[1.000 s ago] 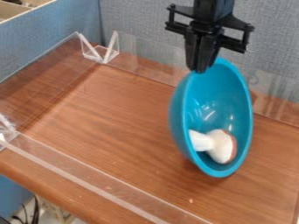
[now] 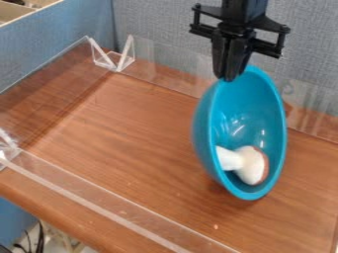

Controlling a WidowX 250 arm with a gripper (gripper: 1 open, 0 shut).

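My black gripper (image 2: 231,67) is at the top right, shut at the top rim of a blue bowl (image 2: 211,123), which hangs steeply tilted beneath it. The rim passes right under the fingertips; how much of it is between them is hard to see. A toy mushroom with a white stem (image 2: 228,158) and a pale cap lies inside the bowl, in its lower part.
The wooden table (image 2: 106,138) is clear to the left and front. Clear low walls with white corner brackets (image 2: 114,57) edge it. Grey padded panels stand behind, a blue-sided box is at top left, cables at bottom left.
The gripper and bowl have shifted slightly right, and the bowl looks a little narrower. The mushroom stays in the bowl's lower part.
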